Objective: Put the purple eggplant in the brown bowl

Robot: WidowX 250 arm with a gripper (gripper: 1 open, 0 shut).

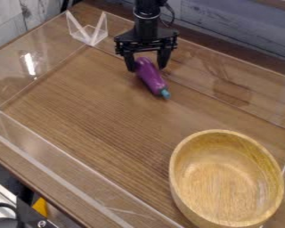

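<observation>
The purple eggplant [150, 77] is near the back of the wooden table, its teal stem end pointing toward the front right. My gripper [148, 61] is over its far end. The fingers [129, 64] stand spread, one on each side of that end, with a gap showing around it. The eggplant seems to rest on the table, outside the bowl. Large and empty, the brown bowl [182, 171] sits at the front right, well apart from the eggplant.
Bare tabletop [97, 116] stretches between the eggplant and the bowl. A clear V-shaped stand [88, 29] is at the back left, near the rear wall. The table's edge runs along the left and front left.
</observation>
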